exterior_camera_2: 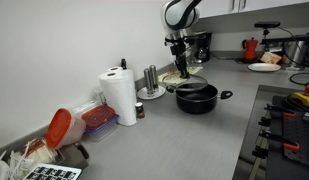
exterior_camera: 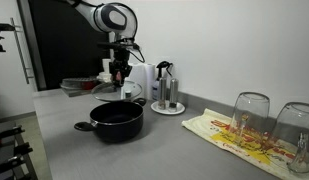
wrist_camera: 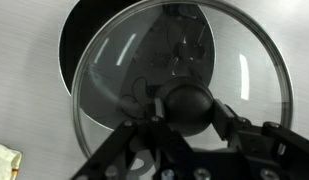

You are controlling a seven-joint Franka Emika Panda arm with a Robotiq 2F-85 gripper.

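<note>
My gripper (exterior_camera: 119,79) is shut on the dark round knob (wrist_camera: 187,106) of a clear glass lid (wrist_camera: 119,85). The black pot (exterior_camera: 118,123) stands uncovered on the grey counter. In exterior view 1 the lid hangs just above the pot's far side, apparently tilted. From exterior view 2, the gripper (exterior_camera_2: 183,73) is over the left part of the pot (exterior_camera_2: 198,100). The wrist view shows the lid off-centre, with part of the pot's dark interior (wrist_camera: 84,35) outside the lid's rim. Whether the rim touches the pot cannot be told.
A plate (exterior_camera: 168,108) with grinders stands behind the pot. Two upturned glasses (exterior_camera: 250,117) rest on a yellow-and-white cloth (exterior_camera: 216,126) at the right. Paper towel rolls (exterior_camera_2: 118,97) stand nearby. Counter in front of the pot is clear.
</note>
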